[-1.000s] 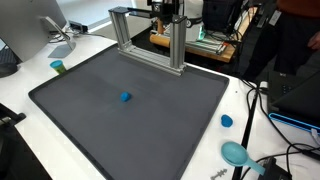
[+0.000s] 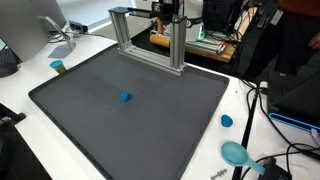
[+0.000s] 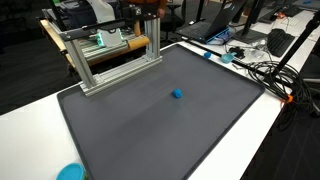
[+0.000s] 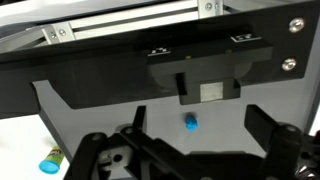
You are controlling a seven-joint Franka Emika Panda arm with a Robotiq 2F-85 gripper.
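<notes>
A small blue object [image 2: 126,97] lies on the dark grey mat [image 2: 110,130]; it also shows in the second exterior view as a blue spot [image 3: 178,93]. In the wrist view my gripper is open, its two black fingers wide apart, with the blue object [image 4: 191,122] visible far below in the gap. A black bar with a protruding black block [image 4: 210,68] crosses the view ahead of the fingers. Neither exterior view shows the fingertips clearly.
A metal frame [image 3: 122,72] stands along one mat edge. A green-and-blue cup [image 2: 58,67] is beyond the far left corner. A turquoise bowl-like item [image 2: 237,154] and a blue disc [image 2: 227,121] lie right of the mat. Most of the mat is clear.
</notes>
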